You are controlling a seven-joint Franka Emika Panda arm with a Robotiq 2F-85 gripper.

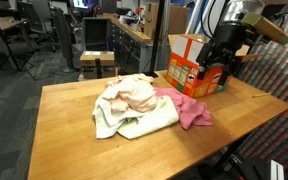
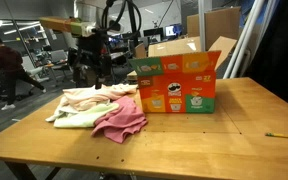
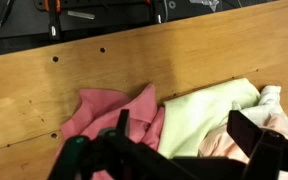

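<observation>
Three crumpled cloths lie together on the wooden table: a peach one, a pale green one and a dark pink one. A large printed red and green cardboard box with raised flaps stands just behind them. My gripper is open above the cloths, with its fingers apart and clear of the fabric. Seen from the wrist, the dark pink cloth spreads to the left, the pale green cloth runs through the middle, and the peach cloth is partly hidden by a finger.
A pencil lies near the table's right edge, off to the side of the box. The left part of the tabletop is bare. Chairs and a cabinet stand in the background, away from the table.
</observation>
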